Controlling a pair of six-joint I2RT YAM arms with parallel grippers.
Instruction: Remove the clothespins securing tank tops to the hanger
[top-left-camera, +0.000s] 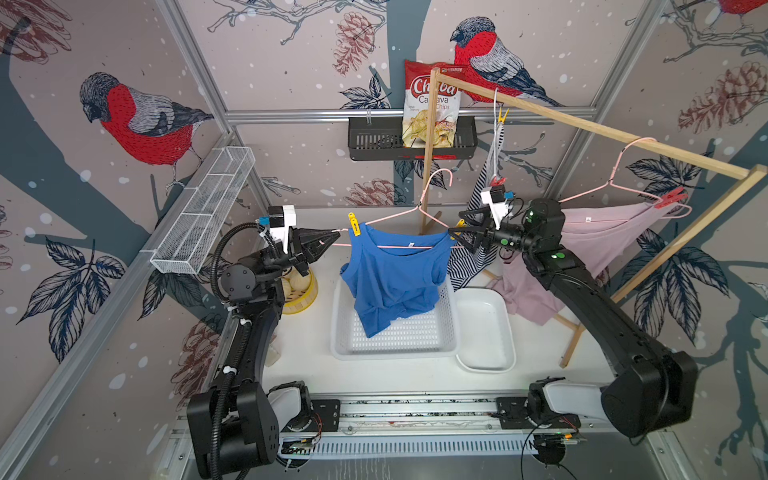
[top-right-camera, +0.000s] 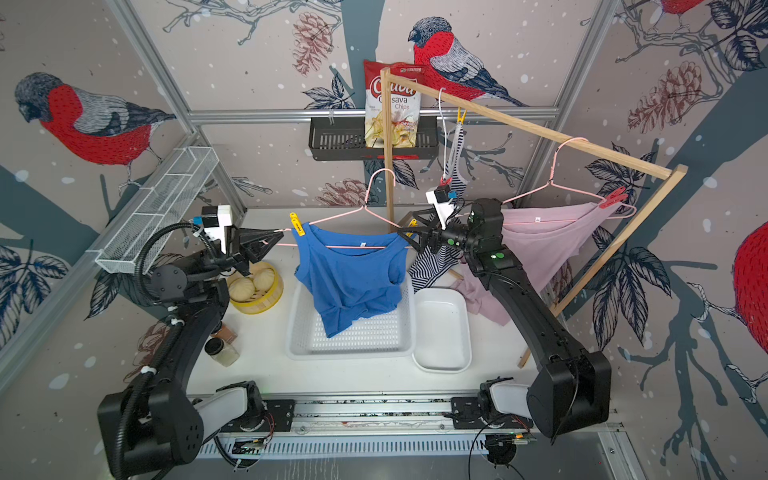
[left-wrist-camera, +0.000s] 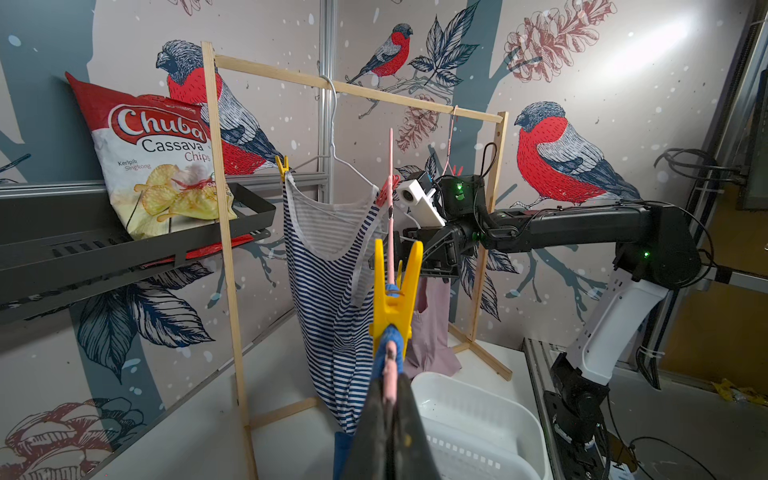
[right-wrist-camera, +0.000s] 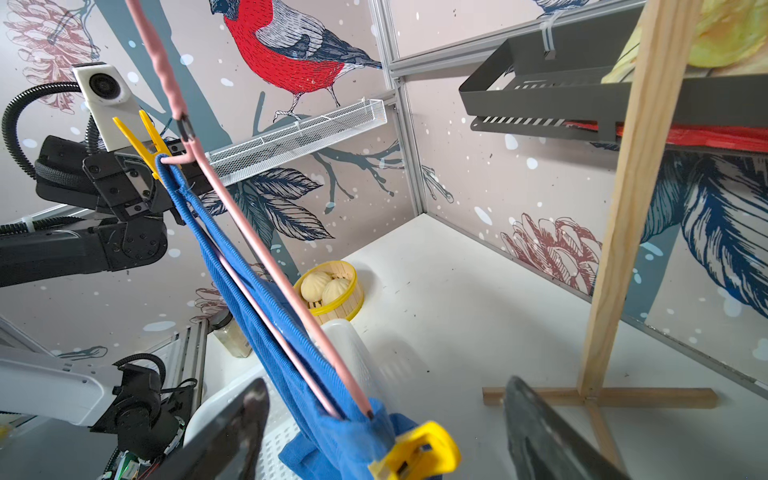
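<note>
A blue tank top (top-left-camera: 400, 280) hangs on a pink hanger (top-left-camera: 396, 215) in the middle. My left gripper (top-left-camera: 337, 233) is shut on the hanger's left end, seen between its fingertips in the left wrist view. A yellow clothespin (left-wrist-camera: 396, 288) just beyond those fingertips clips the left strap. The other yellow clothespin (right-wrist-camera: 420, 454) sits on the right strap, low in the right wrist view. My right gripper (top-left-camera: 456, 230) is open, its fingers (right-wrist-camera: 232, 432) spread to either side of that clothespin. The top views mostly hide this pin behind the gripper.
A striped top (left-wrist-camera: 328, 272) and a pink top (top-left-camera: 608, 232) hang from the wooden rack (top-left-camera: 592, 120) at the right. Below the blue top stand a white basket (top-left-camera: 392, 353) and a white tray (top-left-camera: 485, 370). A bamboo steamer (top-right-camera: 264, 302) is near the left arm.
</note>
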